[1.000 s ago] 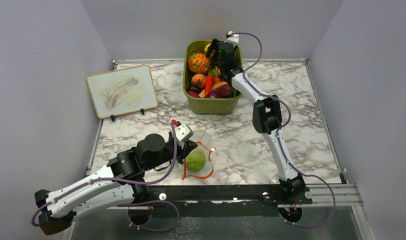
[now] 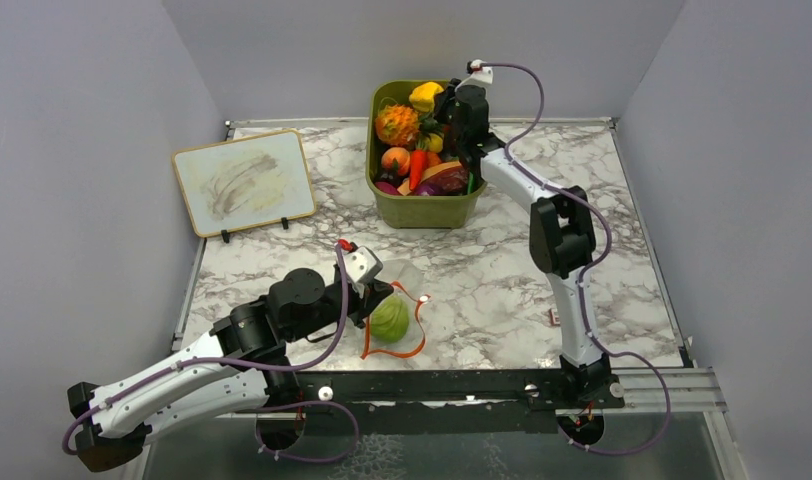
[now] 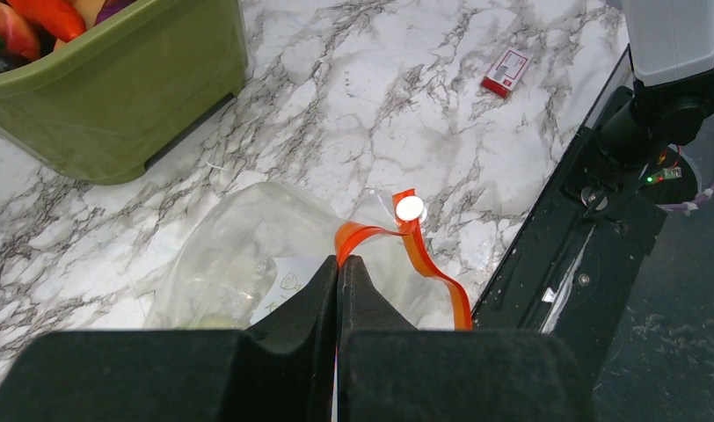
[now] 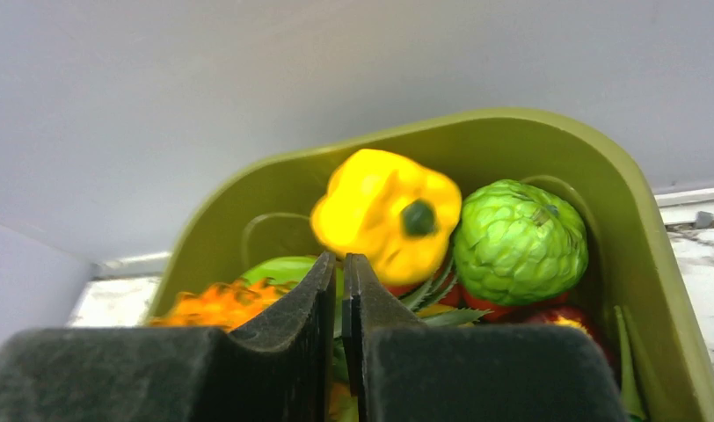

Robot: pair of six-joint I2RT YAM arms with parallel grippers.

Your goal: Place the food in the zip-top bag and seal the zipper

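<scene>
The zip top bag (image 3: 230,255), with orange zipper edge (image 3: 440,276), lies on the table, a green cabbage-like food (image 2: 390,318) inside. My left gripper is shut at the bag's rim, on the zipper edge. The green bin (image 2: 425,212) holds assorted food. My right gripper is over the bin, shut; what lies between its fingers is unclear. Just beyond its tips are a yellow pepper (image 4: 371,202) and green round food (image 4: 520,246), with an orange spiky fruit (image 2: 396,124) at left.
A whiteboard (image 2: 244,180) lies at the left of the table. A small red and white box (image 3: 506,70) lies at the right. The table's middle right is clear, and grey walls surround it.
My right arm has shifted right and slightly up in the top view, uncovering more of the yellow pepper. The left arm is nearly still.
</scene>
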